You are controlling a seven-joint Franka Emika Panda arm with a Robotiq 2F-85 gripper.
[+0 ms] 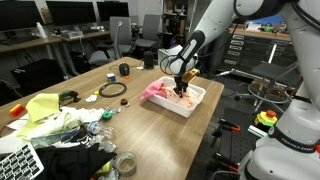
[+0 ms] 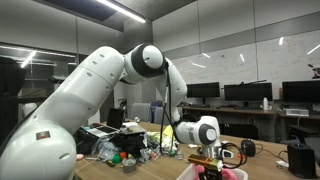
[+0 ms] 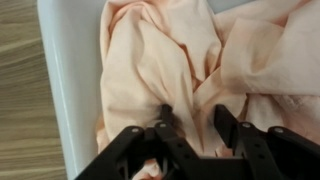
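Note:
Peach-coloured cloth (image 3: 140,65) lies crumpled in a white bin (image 1: 168,106), filling much of the wrist view. My gripper (image 1: 182,91) is down inside that bin, at the cloth. In the wrist view the dark fingers (image 3: 158,138) stand apart, with folds of cloth rising between them; whether they pinch any of it does not show. A pink cloth (image 1: 153,90) hangs over the bin's left side. The second exterior view shows the gripper (image 2: 205,168) low over pink cloth, its tips hard to make out.
Clothes, a green-capped jar (image 1: 107,115) and a roll of tape (image 1: 124,163) cover the table's left side. A black cable coil (image 1: 113,89) and dark cups stand farther back. Bare wood (image 1: 150,145) lies in front of the bin.

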